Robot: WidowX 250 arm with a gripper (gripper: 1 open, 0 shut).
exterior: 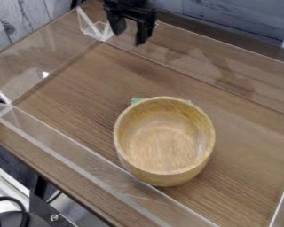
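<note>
My gripper (131,28) hangs at the top of the view over the far end of the wooden tray, its two dark fingers apart, with nothing visible between them. A large wooden bowl (163,164) sits in the lower middle. A small pale green object (138,101) lies just behind the bowl, partly hidden by its rim.
Clear plastic walls edge the wooden floor (74,84). The middle and far right of the floor are clear. Dark cables lie at the lower left, outside the wall.
</note>
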